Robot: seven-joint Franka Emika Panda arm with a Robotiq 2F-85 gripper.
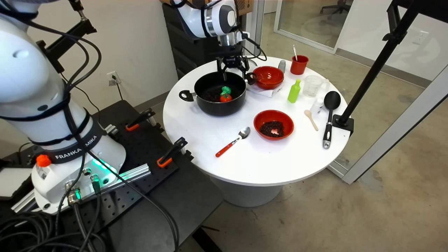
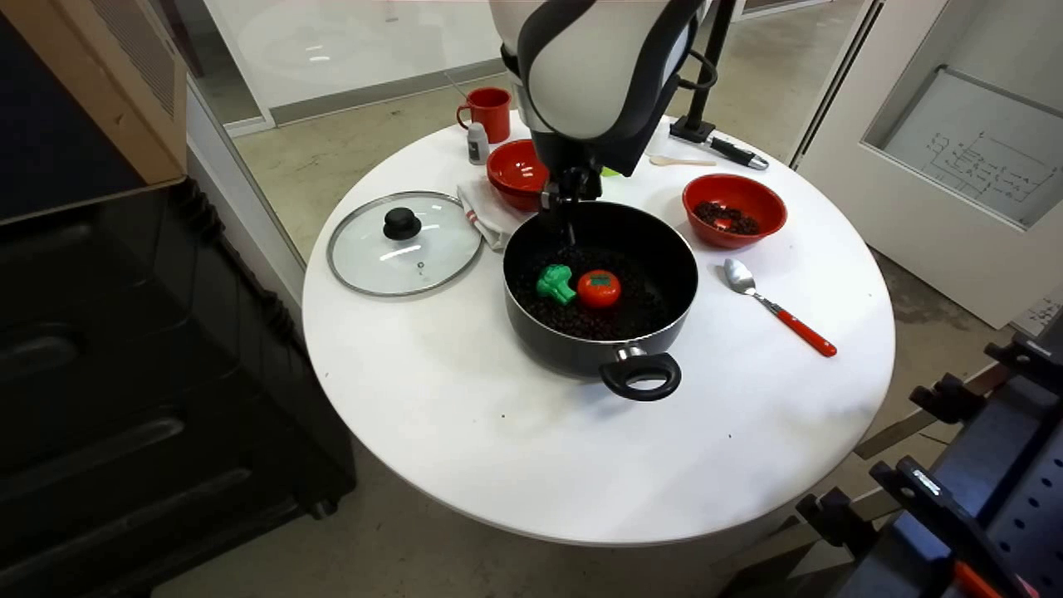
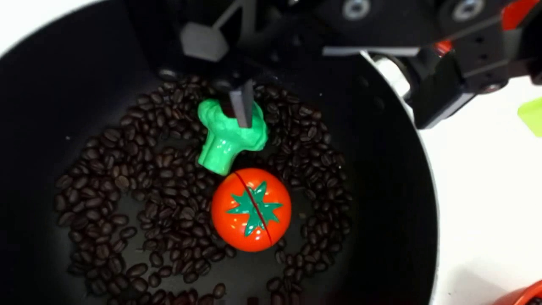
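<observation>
My gripper (image 1: 235,76) hangs over the far side of the black pot (image 1: 220,108), its fingers wide apart and empty. In the wrist view one finger (image 3: 244,109) overlaps the green toy broccoli (image 3: 231,134); whether they touch, I cannot tell. The other finger (image 3: 442,99) appears over the pot's rim by a handle. Against the broccoli rests a red toy tomato (image 3: 251,223), both lying on dark coffee beans (image 3: 178,213) in the pot. The glass lid (image 2: 359,249) lies flat on the table, apart from the pot.
A red bowl with beans (image 1: 261,119) and a red-handled spoon (image 1: 226,149) lie on the table's near side. An empty red bowl (image 1: 269,78) and a folded cloth (image 2: 485,214) stand close to the pot. Green bottle (image 1: 294,92) and black ladle (image 1: 331,100) are farther right.
</observation>
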